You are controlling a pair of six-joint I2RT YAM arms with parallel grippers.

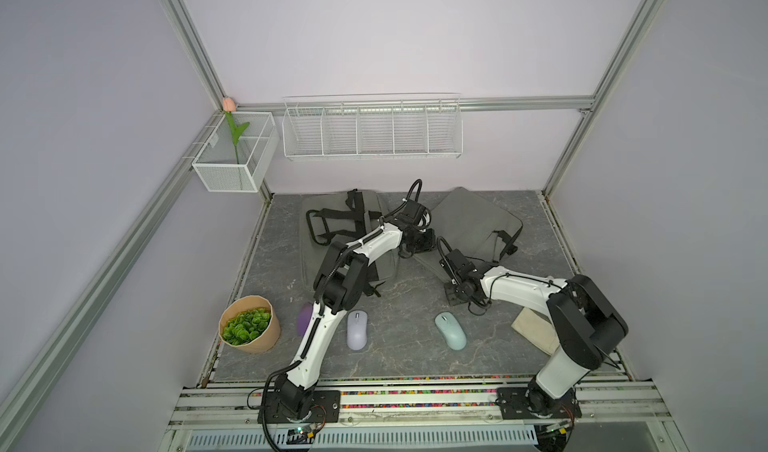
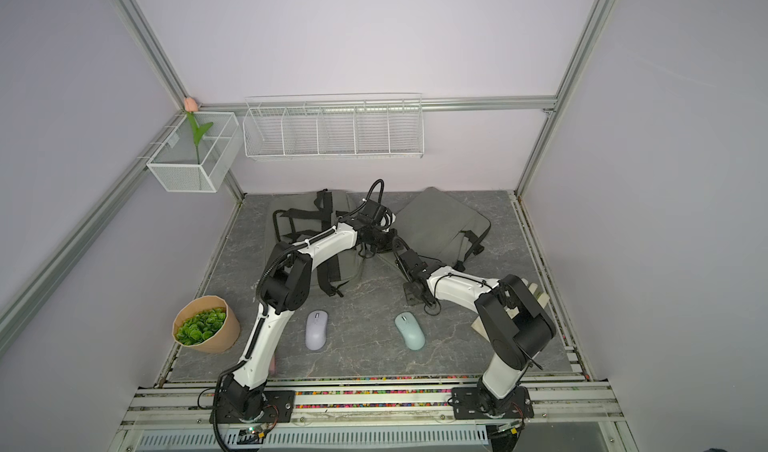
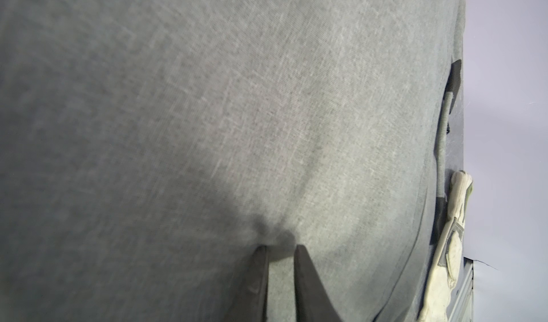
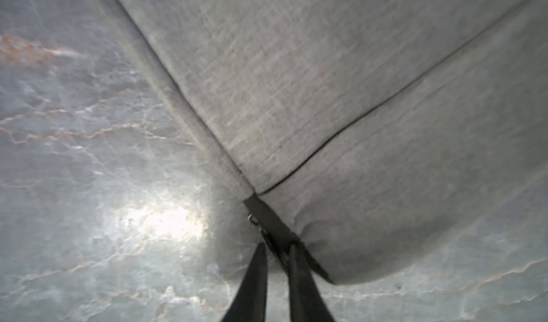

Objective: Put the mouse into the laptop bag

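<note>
A teal mouse [image 1: 450,331] and a lavender mouse [image 1: 357,329] lie on the front of the grey table. A grey laptop bag [image 1: 472,215] lies behind them at the right, tilted on the table. At the bag's left side is my left gripper. Its fingertips meet the cloth slightly apart, and a crease runs from them; whether cloth is pinched cannot be told. My right gripper is at the bag's near corner, by a black zipper end [image 4: 271,225]. Its fingers stand slightly apart, and a hold on the zipper tab cannot be made out.
A second grey bag [image 1: 316,252] with black straps lies at back left, partly behind my left arm. A purple thing [image 1: 304,319] shows beside that arm. A plant pot [image 1: 272,324] stands front left, and a beige glove [image 1: 534,329] lies under my right arm.
</note>
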